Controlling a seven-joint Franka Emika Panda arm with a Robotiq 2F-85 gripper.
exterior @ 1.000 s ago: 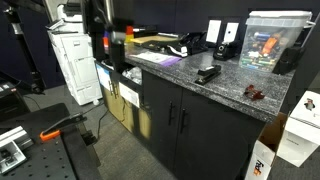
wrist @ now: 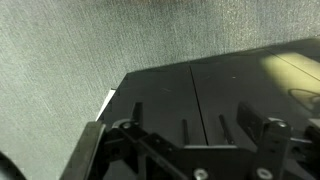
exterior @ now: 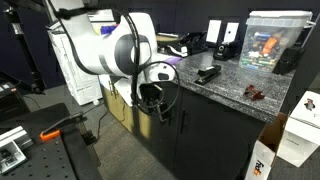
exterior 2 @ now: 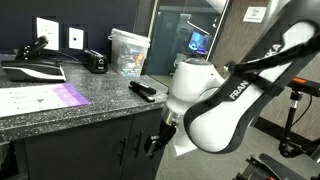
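Observation:
My gripper (exterior: 155, 110) is in front of the dark cabinet (exterior: 200, 145), below the countertop's edge. In the wrist view the gripper stands open, its fingers apart with nothing between them. Beyond it, in that view, are two black cabinet doors (wrist: 160, 90) meeting at a thin seam, with a slim handle (wrist: 185, 131) on one side and a second handle (wrist: 226, 129) on the other. Exterior view 2 has the gripper (exterior 2: 155, 146) close to the cabinet front, near a door handle (exterior 2: 123, 150). Whether any finger touches the cabinet cannot be told.
On the speckled countertop (exterior: 228, 85) are a black stapler (exterior: 207, 74), a clear tub (exterior: 273, 42) and a small dark red item (exterior: 254, 92). White boxes (exterior: 297, 130) stand at the right. Grey floor (exterior: 125, 155) lies open before the cabinet.
From the upper left, the arm has swung down and rightward in exterior view 1, bringing the gripper below counter height in front of the cabinet. The cabinet doors look unchanged.

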